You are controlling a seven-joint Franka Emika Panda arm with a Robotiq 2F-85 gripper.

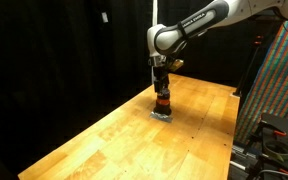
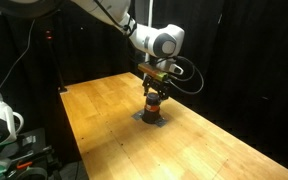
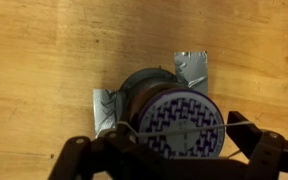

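Note:
A dark, round container with a red-orange band [image 1: 163, 102] stands upright on the wooden table, on a dark base. In the wrist view its round, pale-patterned top [image 3: 181, 122] faces the camera. My gripper points down over this top, its black fingers spread to either side of it. A thin pale strand [image 3: 174, 132] runs across the top from one finger to the other. In exterior view 2 the gripper [image 2: 153, 92] is right above the container [image 2: 152, 109]; whether the fingers touch it does not show.
Silver tape [image 3: 191, 68] lies on the table at the container's base. The wooden tabletop [image 1: 114, 150] around it is otherwise clear. A black curtain [image 1: 54, 70] hangs behind the table, and dark equipment [image 1: 276, 145] stands at the right.

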